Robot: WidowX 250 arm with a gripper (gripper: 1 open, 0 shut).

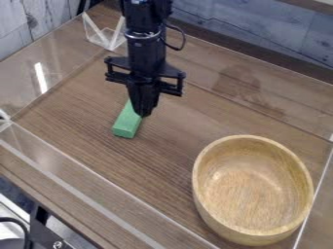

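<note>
My gripper (pixel 143 89) hangs from the top of the camera view over the wooden table, just above and slightly right of a flat green rectangular object (pixel 128 121) lying on the surface. Part of that object's upper end is behind the gripper. I cannot tell from this angle whether the fingers are open or shut; nothing is clearly held in them.
A large tan round bowl (pixel 254 171) stands at the front right. Clear plastic pieces lie at the left edge and behind the arm. The middle and left of the wooden table (pixel 78 156) are mostly clear, with a dark cable beyond the lower left edge.
</note>
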